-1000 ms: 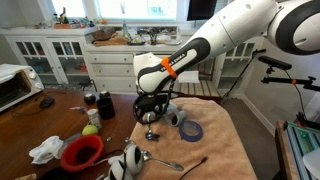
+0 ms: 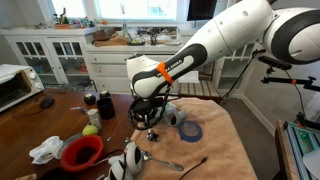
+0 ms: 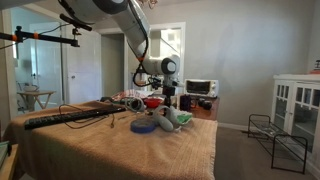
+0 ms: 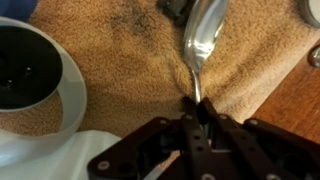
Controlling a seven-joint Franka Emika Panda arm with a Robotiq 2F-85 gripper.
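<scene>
In the wrist view a metal spoon (image 4: 203, 35) lies over the tan cloth, its bowl pointing away and its handle running in to my gripper. The black fingers stand close around the handle's end; whether they grip it does not show. From the first exterior view, my gripper (image 2: 147, 117) points down low over the far part of the cloth, with the spoon's small shiny bowl (image 2: 152, 135) just below it. The second exterior view shows the arm's white wrist (image 3: 160, 66) above the cluttered far end of the table.
Close by are a white cup with a dark inside (image 4: 25, 70) and a blue disc (image 2: 190, 131). A red bowl (image 2: 82, 152), jars (image 2: 105, 106) and a white-grey object (image 2: 125, 162) stand to the left. Another spoon lies in front. Cloth at the right is clear.
My gripper and wrist have shifted a little left and down in the first exterior view, covering more of the spoon's handle. The other objects look unmoved.
</scene>
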